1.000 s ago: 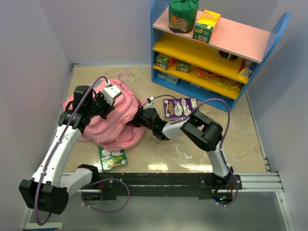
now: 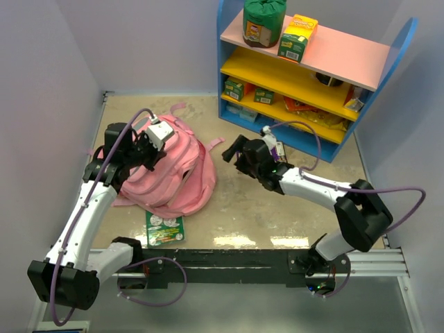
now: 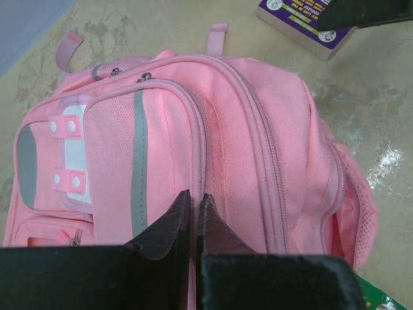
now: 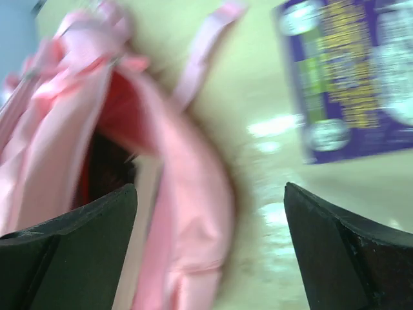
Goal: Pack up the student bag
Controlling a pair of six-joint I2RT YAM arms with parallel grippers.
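The pink backpack point(image 2: 166, 182) lies on the left of the table. My left gripper is shut on a ridge of its front, a piped seam point(image 3: 198, 129) beside a zipper. In the right wrist view the bag's side gapes, and the pale edge of something book-like point(image 4: 147, 194) shows inside. Right of the bag, my right gripper point(image 2: 234, 157) hangs open with nothing between its fingers. A purple book point(image 4: 352, 71) lies flat on the table, mostly hidden by the right arm from above. The green book point(image 2: 164, 229) lies at the front, partly beneath the bag.
At the back right stands a blue and yellow shelf point(image 2: 291, 73) with boxes point(image 2: 298, 36) and a green bag point(image 2: 263, 22) on top. Bare table point(image 2: 239, 215) stretches in front of the right gripper.
My right gripper has come out of the bag's side opening and moved right, now covering much of the purple book from above. The left gripper has stayed in place.
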